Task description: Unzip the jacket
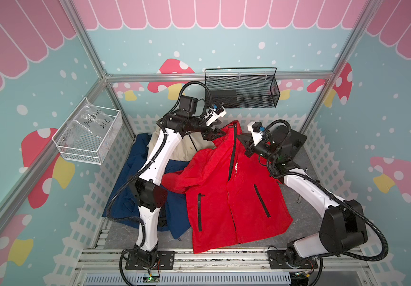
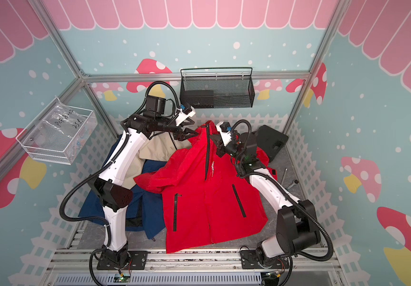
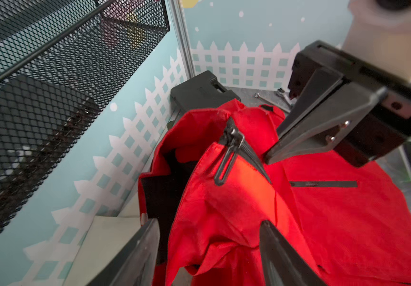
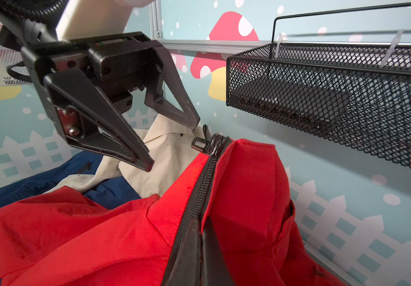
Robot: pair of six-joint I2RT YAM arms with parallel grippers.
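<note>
The red jacket [image 1: 215,209] lies spread on the table with its collar raised. A dark zipper [image 4: 200,195] runs up the front to the collar's top, where the slider [image 3: 234,135] sits with its pull tab [image 3: 225,169] hanging free. Left of the collar, my left gripper is open and apart from the cloth; its fingers [image 3: 136,255] frame only empty space before the red fabric. On the other side, my right gripper is shut on a thin fold of the jacket beside the zipper, just below the slider. Its closed fingers [image 4: 193,252] partly cover the zipper teeth.
Beige and blue garments [image 1: 138,190] lie under and left of the jacket. Above the collar, a black mesh basket [image 1: 255,93] hangs on the back wall. A black case [image 2: 269,140] stands behind the right arm. At left hangs a white wire basket [image 1: 88,138].
</note>
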